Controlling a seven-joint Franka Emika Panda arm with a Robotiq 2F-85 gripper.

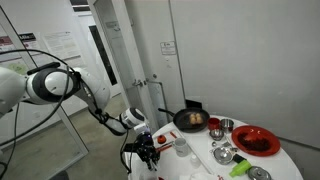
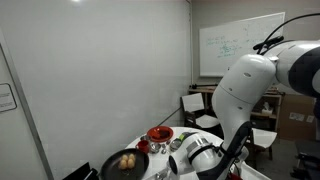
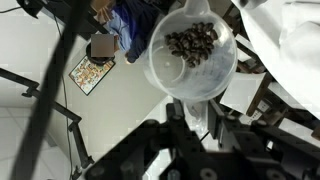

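Observation:
In the wrist view a translucent cup (image 3: 161,70) holds dark brown beans (image 3: 193,43). My gripper is shut on the near side of this cup, and the fingers partly cover the gripped part. In exterior view 1 the gripper (image 1: 149,158) is at the table's left edge, left of a white mug; the held cup cannot be made out there.
A black pan (image 1: 192,121) with brown round items sits at the back of the white table (image 1: 205,163). A red plate (image 1: 256,141) lies to the right. Metal pots (image 1: 227,126) and a green-rimmed item (image 1: 240,168) stand nearby. Floor lies beyond the left edge.

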